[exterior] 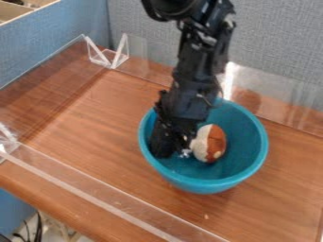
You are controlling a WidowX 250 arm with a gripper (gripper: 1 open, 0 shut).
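My black gripper (168, 142) reaches down into the left part of a teal bowl (240, 172) on the wooden table. An orange-brown and white round object (207, 143) lies in the bowl, just right of the fingertips. The fingertips are dark and partly hidden, so their state and anything between them cannot be made out.
Bare table (89, 123) spreads to the left of the bowl. A clear plastic strip runs along the front edge, white brackets (109, 55) stand at the back left, and grey and blue padded walls border the back and left.
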